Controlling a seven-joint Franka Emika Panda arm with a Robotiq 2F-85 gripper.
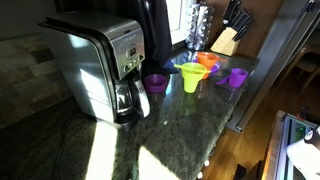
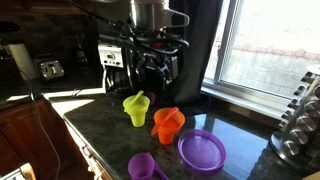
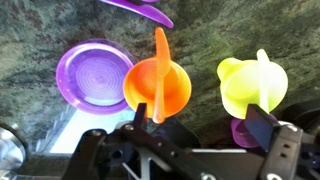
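Note:
My gripper is open, with nothing between its fingers; it hangs above the counter. Below it in the wrist view, an orange cup [image 3: 176,92] holds an orange utensil, and a purple plate [image 3: 98,77] lies to its left. A yellow-green cup [image 3: 238,88] with a pale yellow utensil stands to the right. Another purple item [image 3: 243,134] is partly hidden by the right finger. Exterior view 2 shows a purple cup [image 2: 143,167] nearer the counter's front, apart from the orange one. A purple bowl [image 1: 155,83] sits close to the coffee maker.
The silver coffee maker [image 1: 105,65] stands at the back of the dark counter [image 1: 165,135]. A knife block [image 1: 226,41] occupies the far end, and a metal rack [image 2: 297,120] stands by the window. Much of the counter in front of the coffee maker is clear.

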